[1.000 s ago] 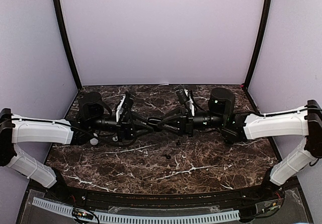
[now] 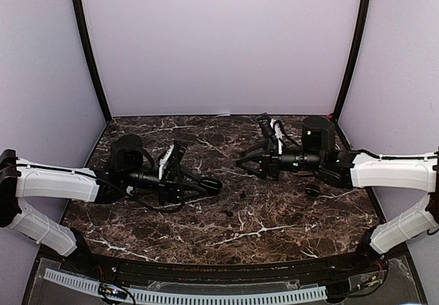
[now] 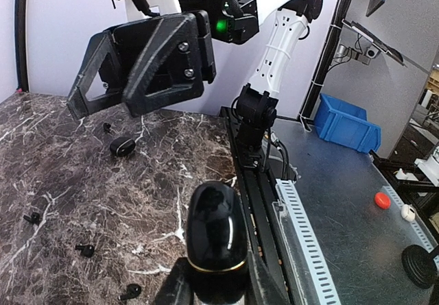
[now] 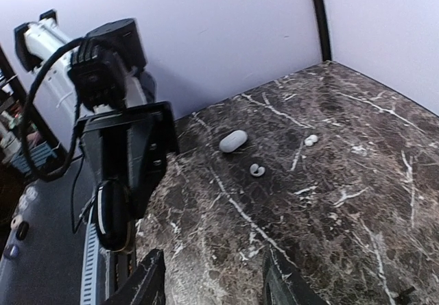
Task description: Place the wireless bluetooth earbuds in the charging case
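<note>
My left gripper (image 2: 196, 184) is shut on a glossy black charging case (image 3: 217, 229), holding it above the table. A gold line runs round the case near the fingers, and no open gap shows along it; its inside is hidden. From the right wrist view, the same case (image 4: 112, 214) hangs at the left under the other arm. My right gripper stands apart from the case, to its right, with its fingers spread and nothing visible between them. Small black earbuds (image 3: 85, 250) lie loose on the marble table, another (image 3: 130, 291) nearer the left gripper.
A second black case (image 3: 122, 147) rests on the right side of the table (image 2: 288, 240). Toward the left side lie a white case (image 4: 233, 140) and white earbuds (image 4: 256, 171). Open table surface lies between and in front of the arms.
The right gripper was at the case and has drawn back to the right, leaving a gap.
</note>
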